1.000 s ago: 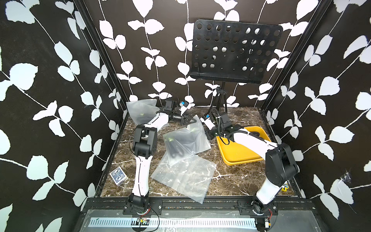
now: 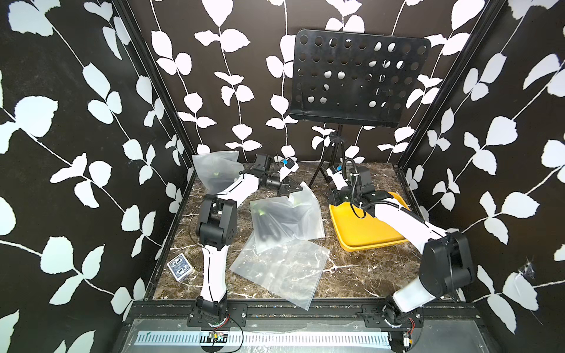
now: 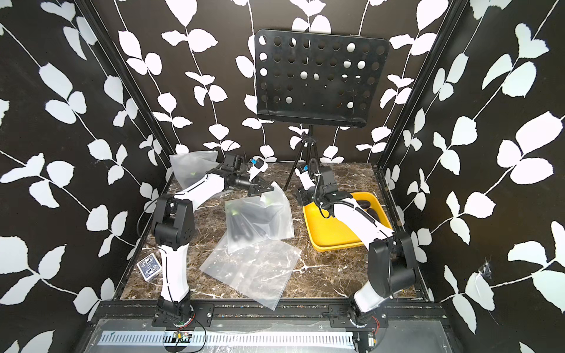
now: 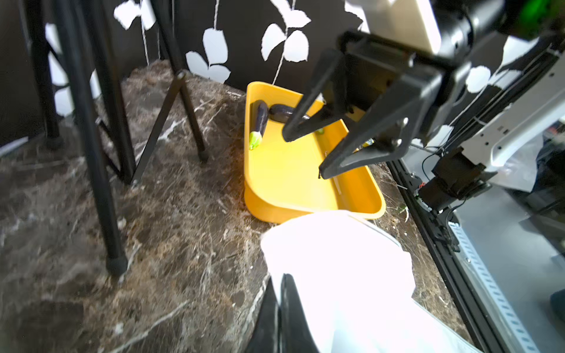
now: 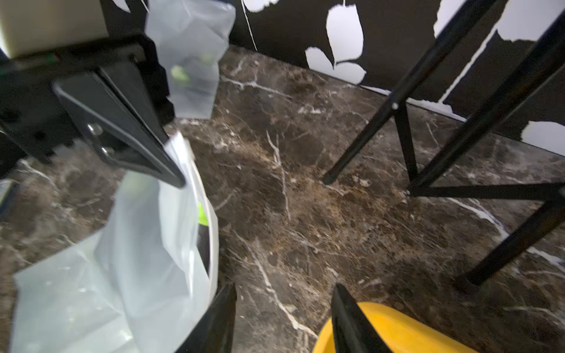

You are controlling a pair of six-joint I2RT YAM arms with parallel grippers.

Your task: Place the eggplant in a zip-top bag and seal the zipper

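A translucent bag [image 2: 276, 217] with dark and green shapes inside lies mid-table. My left gripper [image 2: 294, 187] is shut on its raised top edge, seen also from the right wrist [image 5: 176, 176]; in that view a green and dark eggplant [image 5: 203, 241] shows through the bag's side. My right gripper stands open, empty, by the back left corner of the yellow tray [image 2: 370, 235], apart from the bag. Two eggplants [image 4: 259, 117] lie in that tray.
An empty-looking bag [image 2: 282, 270] lies in front, another bag [image 2: 214, 170] at the back left with green showing. A music stand [image 2: 359, 76] stands behind; a card box [image 2: 180, 267] lies front left.
My right arm has swung to the right, away from the bag. My left gripper has shifted slightly with the bag's edge in it.
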